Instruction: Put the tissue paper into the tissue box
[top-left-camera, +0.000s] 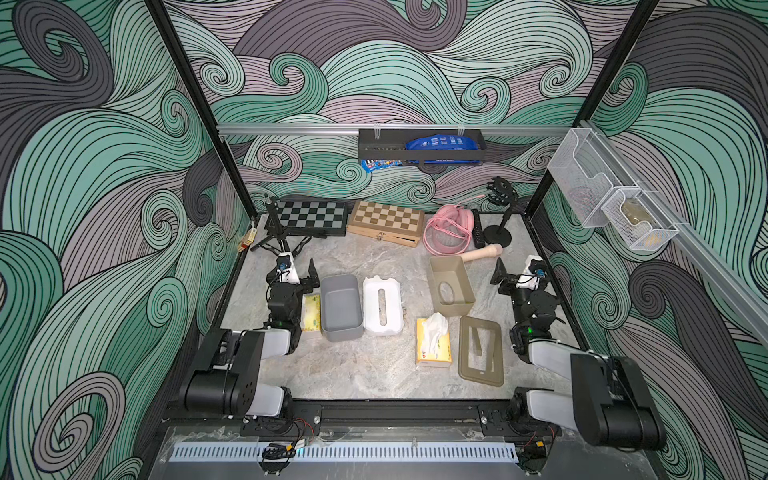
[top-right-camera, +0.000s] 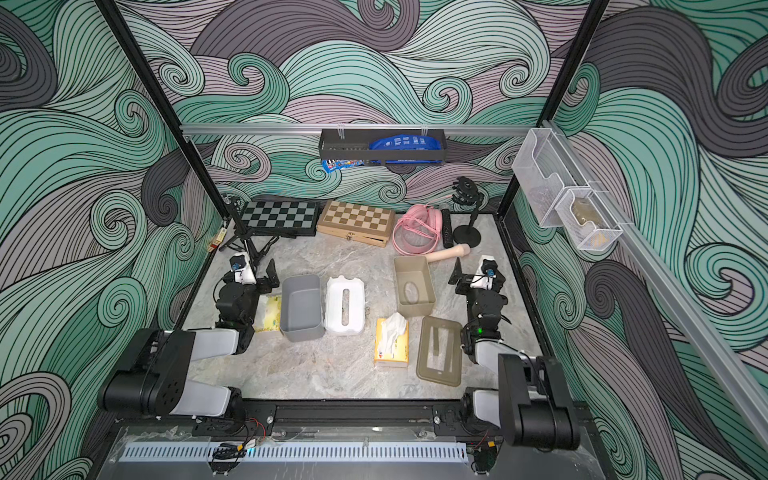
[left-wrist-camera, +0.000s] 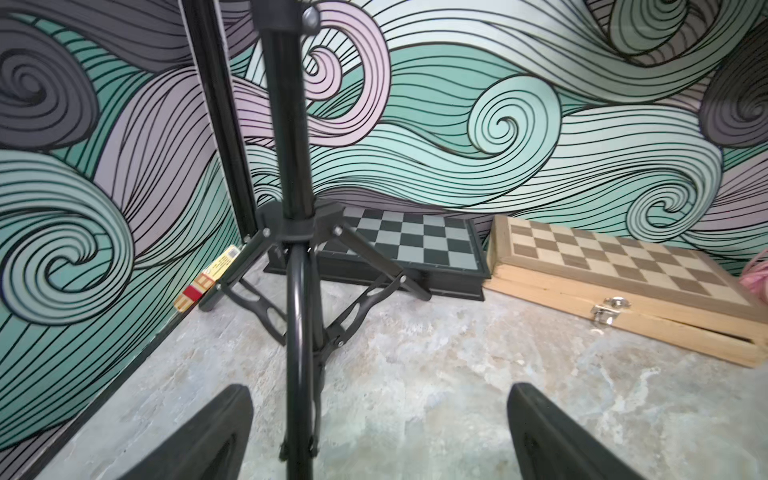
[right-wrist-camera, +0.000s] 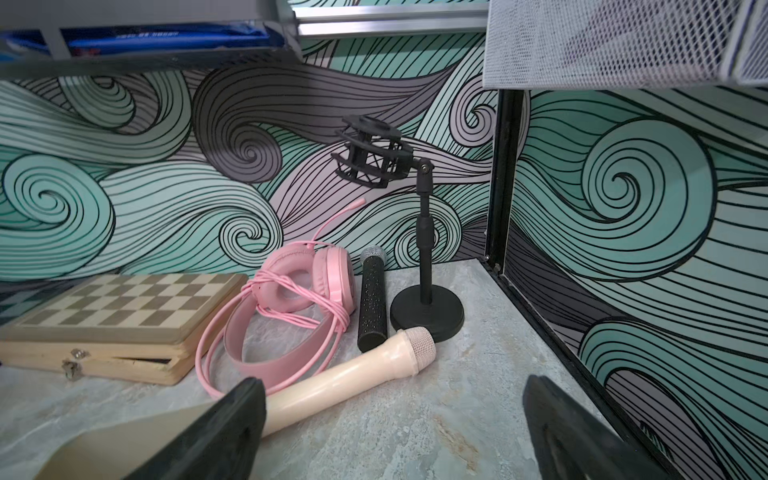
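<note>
An orange tissue pack (top-left-camera: 432, 352) with white tissue sticking up sits front centre-right. An olive box (top-left-camera: 452, 276) with an oval opening lies behind it, an olive lid (top-left-camera: 492, 352) to its right. A grey box (top-left-camera: 340, 312) and a white slotted lid (top-right-camera: 356, 308) lie centre-left; a yellow pack (top-left-camera: 310, 316) shows beside my left gripper. My left gripper is open over the left table, facing a tripod. My right gripper is open at the right, beside the olive box, nothing between its fingers.
A tripod (left-wrist-camera: 300, 352), two chessboard cases (left-wrist-camera: 560, 296), pink headphones (right-wrist-camera: 340, 280), microphones (right-wrist-camera: 372, 296) and a black stand (right-wrist-camera: 425, 312) line the back. A rail with mesh baskets (top-right-camera: 536, 184) runs along the right. The front left table is mostly clear.
</note>
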